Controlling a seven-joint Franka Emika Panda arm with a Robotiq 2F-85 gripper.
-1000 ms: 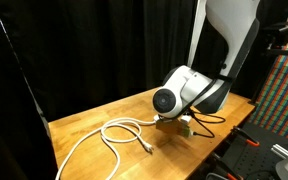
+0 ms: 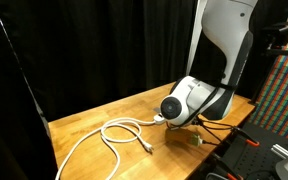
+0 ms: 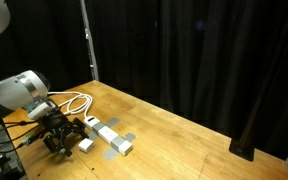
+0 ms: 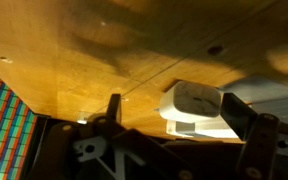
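Note:
My gripper is open in the wrist view, its two dark fingers wide apart above the wooden table. A small white block (image 4: pixel 192 101) with rounded edges shows between them, close to the right finger (image 4: pixel 236 112). In exterior view 2 the gripper (image 3: pixel 72 144) is low over the table at the left, beside a small white block (image 3: pixel 86 145). A white power strip (image 3: pixel 109 136) lies just right of it. Exterior view 1 shows the gripper (image 2: pixel 191 131) near the tabletop; the arm hides most of the strip there.
A white cord (image 2: pixel 112 125) loops over the table's left part, with its plug (image 2: pixel 147 147) lying free. Grey patches (image 3: pixel 110 154) mark the tabletop near the strip. A dark cable (image 2: pixel 219 125) hangs by the arm. The table (image 3: pixel 204 145) is clear to the right in exterior view 2.
In exterior view 1 the arm's wrist has shifted a little to the right and lower, and its tilt has changed. The cord and plug have not moved.

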